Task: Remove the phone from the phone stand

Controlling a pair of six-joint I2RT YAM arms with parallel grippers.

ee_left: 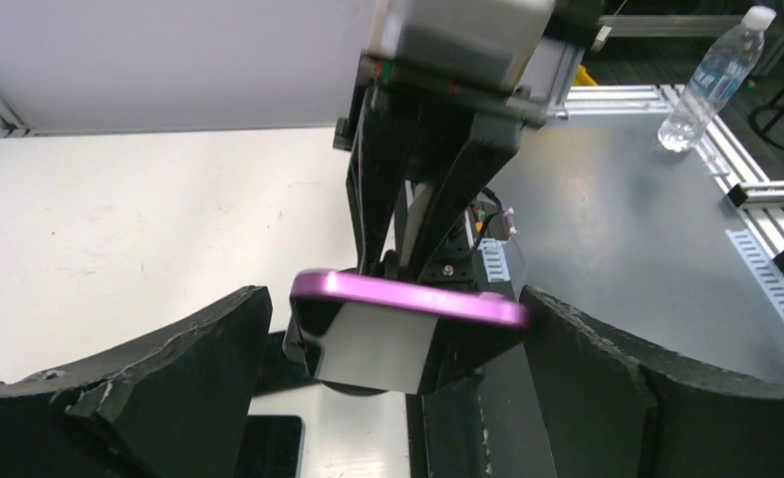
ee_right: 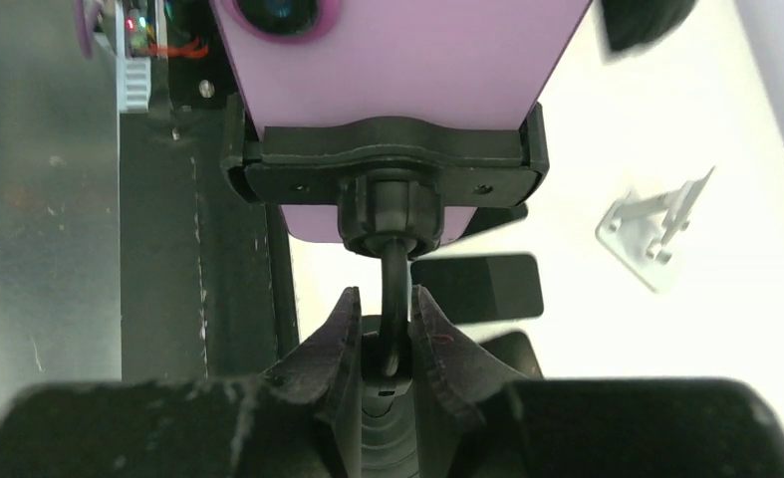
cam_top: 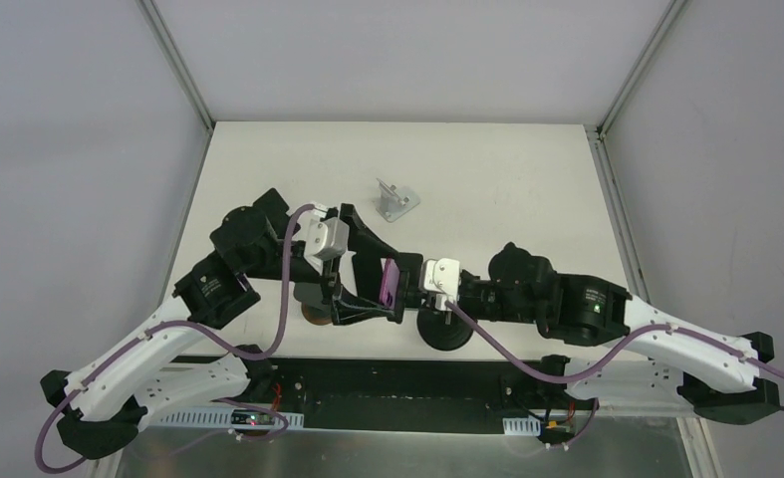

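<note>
The purple phone (cam_top: 390, 284) stands upright in the black clamp (ee_right: 388, 164) of the phone stand, its back filling the top of the right wrist view. My left gripper is open, with its fingers on either side of the phone; gaps show beside the phone's pink edge. On the stand's thin stem (ee_right: 394, 299), just below the clamp, my right gripper has its fingers close at both sides. Whether they press on the stem cannot be made out. The round black base (cam_top: 444, 330) shows in the top view near the table's front edge.
A grey metal bracket (cam_top: 397, 202) stands on the white table (cam_top: 507, 179) behind the arms. Dark flat phones (ee_right: 482, 289) lie on the table below the clamp. A brown round object (cam_top: 316, 315) sits near the left arm. The table's back is clear except for the grey metal bracket and a black stand left of it.
</note>
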